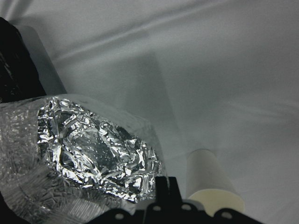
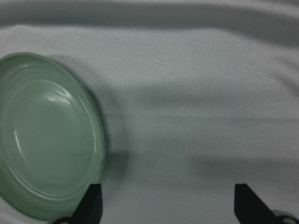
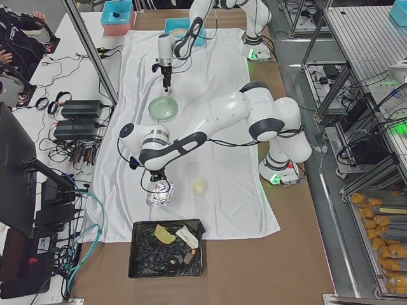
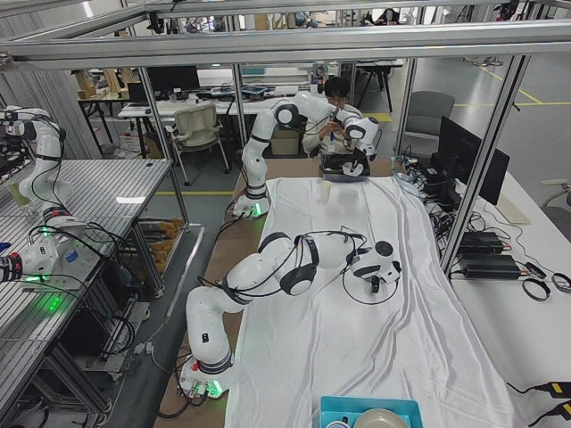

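A crumpled silver foil bundle (image 3: pixel 158 197), clear wrapping around it, hangs at my left gripper, whose fingers look shut on it in the left wrist view. A pale cup (image 1: pixel 208 179) stands on the white cloth (image 1: pixel 224 74) just beside the bundle. My right gripper is open above the cloth with nothing between its fingers. A green plate (image 2: pixel 46 135) lies by one of its fingers, seen from above.
A black lined bin (image 3: pixel 140 267) with scraps sits at one end of the cloth. A blue tray (image 4: pixel 370 401) with dishes is at the other end. The cloth's middle is mostly clear.
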